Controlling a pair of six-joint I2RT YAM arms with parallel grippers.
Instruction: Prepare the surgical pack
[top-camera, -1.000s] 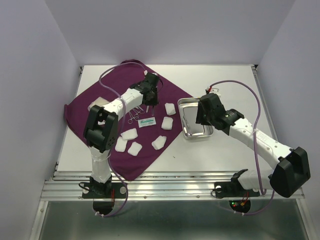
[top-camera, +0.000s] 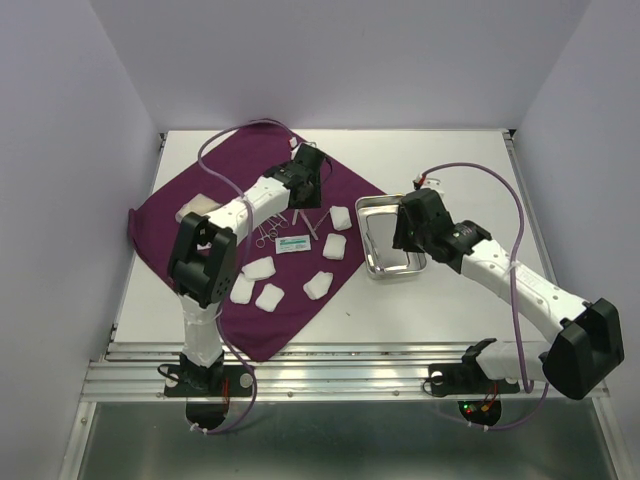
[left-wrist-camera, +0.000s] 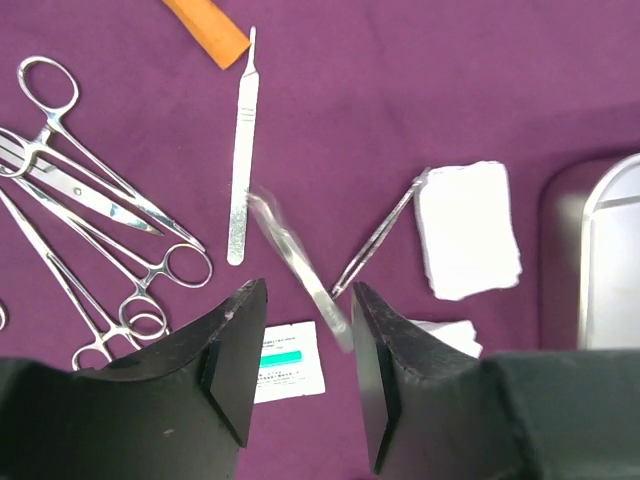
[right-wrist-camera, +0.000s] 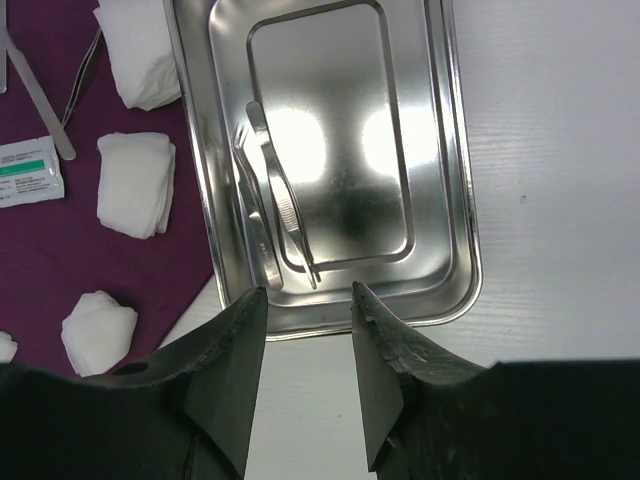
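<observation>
My left gripper is open over the purple cloth (top-camera: 300, 320), above a scalpel handle (left-wrist-camera: 243, 160), a blurred flat instrument (left-wrist-camera: 300, 265), tweezers (left-wrist-camera: 375, 240), scissors and clamps (left-wrist-camera: 70, 200) and a packet (left-wrist-camera: 288, 370). My right gripper stands open at the near edge of the steel tray (right-wrist-camera: 435, 200), with nothing seen between its fingers. Two slim instruments (right-wrist-camera: 283, 200) lie along the tray's left side.
Several white gauze pads (right-wrist-camera: 135, 180) lie around the instruments, left of the tray. A beige item (top-camera: 195, 207) is at the cloth's left. Bare table (top-camera: 480, 170) is free right of the tray.
My left gripper has shifted slightly, and the flat instrument beneath it shows more fully in the top view. The right arm has barely moved.
</observation>
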